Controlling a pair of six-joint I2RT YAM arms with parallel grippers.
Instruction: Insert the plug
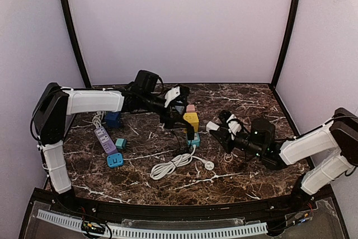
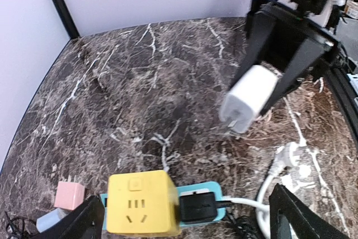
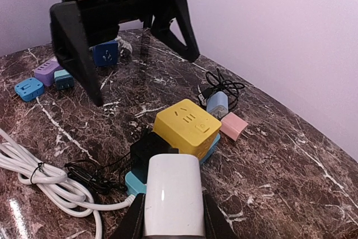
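My right gripper is shut on a white plug point(image 1: 213, 127), which fills the bottom of the right wrist view point(image 3: 173, 191) and shows at upper right in the left wrist view point(image 2: 249, 96). Left of it on the table, a yellow socket cube point(image 1: 191, 119) point(image 3: 187, 127) point(image 2: 140, 200) sits on a light-blue strip point(image 1: 193, 144) carrying a black block point(image 2: 197, 206) and trailing a white cable. My left gripper stands open above and left of the yellow cube in the top view; its dark fingers cross the top of the right wrist view.
A pink block point(image 3: 234, 126), a light-blue block point(image 3: 217, 103) and black cables lie behind. Coiled white cable point(image 1: 170, 167) lies in front. At left are a purple strip point(image 1: 105, 140), blue block point(image 1: 113, 119) and blue adapter point(image 1: 114, 160). The back right is clear.
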